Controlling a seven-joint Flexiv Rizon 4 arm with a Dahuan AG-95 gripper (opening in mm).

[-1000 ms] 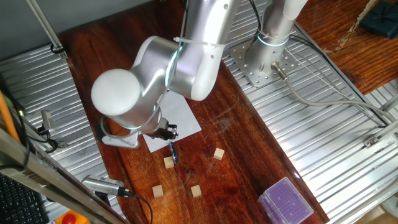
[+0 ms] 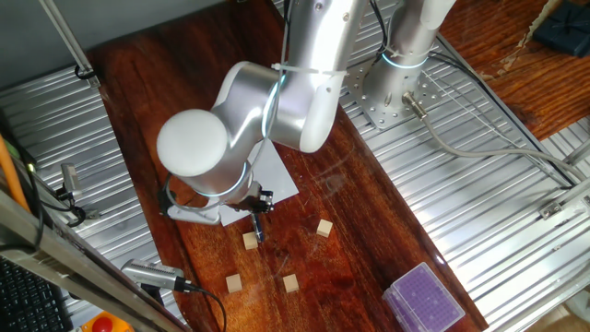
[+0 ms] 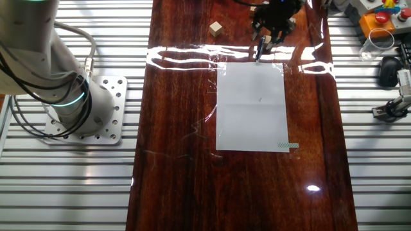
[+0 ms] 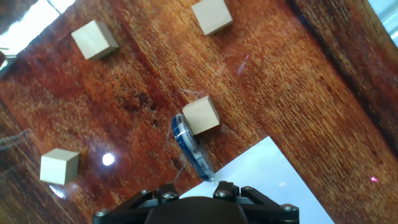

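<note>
A dark blue pen with a clear tip [image 4: 191, 148] lies on the wooden table, one end beside a small wooden cube [image 4: 201, 115] and the other at the edge of a white sheet of paper [image 3: 250, 106]. Whether pen and cube touch, I cannot tell. My gripper is over the paper's edge, close to the pen's near end. Its black fingers [image 4: 227, 190] stand apart, and nothing shows between them. From the side, the gripper [image 2: 265, 199] hangs just beyond the pen [image 2: 258, 227].
Three more wooden cubes lie apart: one [image 2: 324, 228] to the right and two [image 2: 291, 283] nearer the front. A purple box [image 2: 424, 300] stands at the table's right edge. A green-checked strip [image 3: 288, 145] lies at the paper's corner.
In exterior view 1 the arm and gripper are further right than they were about a second ago. The pen, cubes and paper have stayed put.
</note>
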